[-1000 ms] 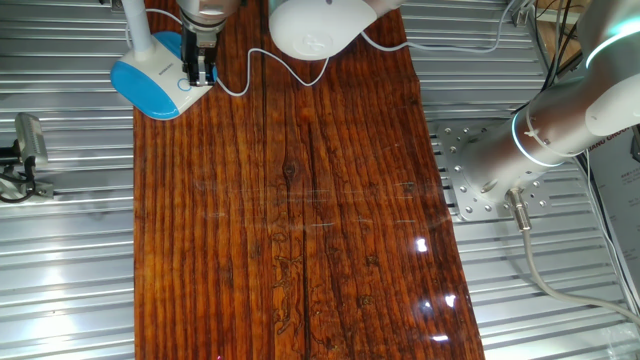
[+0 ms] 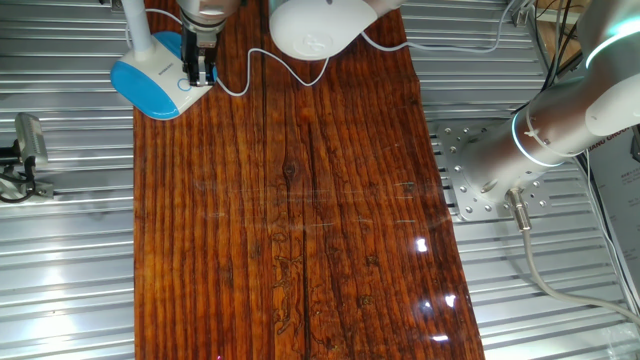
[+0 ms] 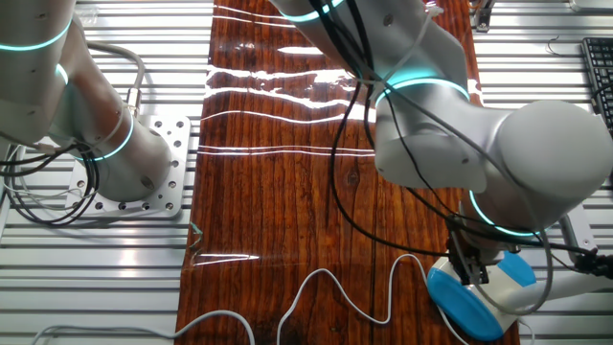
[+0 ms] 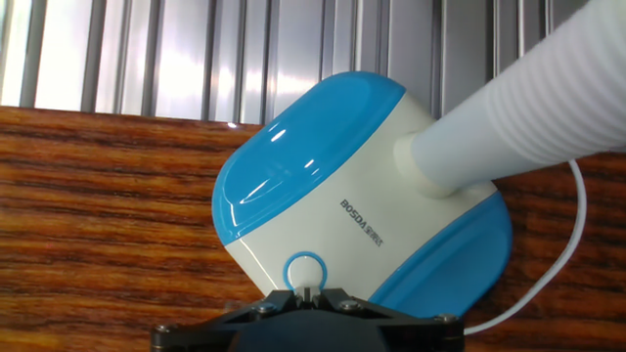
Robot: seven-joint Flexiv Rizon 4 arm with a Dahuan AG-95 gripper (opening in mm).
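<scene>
A desk lamp's base, white with blue sides (image 4: 293, 147), rests at the table's end, its white ribbed stem (image 4: 528, 98) rising to the right in the wrist view. On the white middle strip is a round button (image 4: 306, 271) ringed in blue. My gripper is shut, with nothing showing between its fingers, and its tips appear right at the button's lower edge. In exterior view 1 the gripper (image 2: 202, 78) points down over the lamp base (image 2: 145, 92). Whether the tips touch the button cannot be told. In exterior view 2 cables and the arm partly cover the base (image 3: 462, 305).
A white cord (image 2: 285, 65) curves over the wooden table (image 2: 290, 220) beside the lamp. The rest of the tabletop is bare. My arm's base (image 2: 490, 170) stands on the metal slats at the right, and a small metal fixture (image 2: 30, 140) sits at the left.
The lamp has not moved.
</scene>
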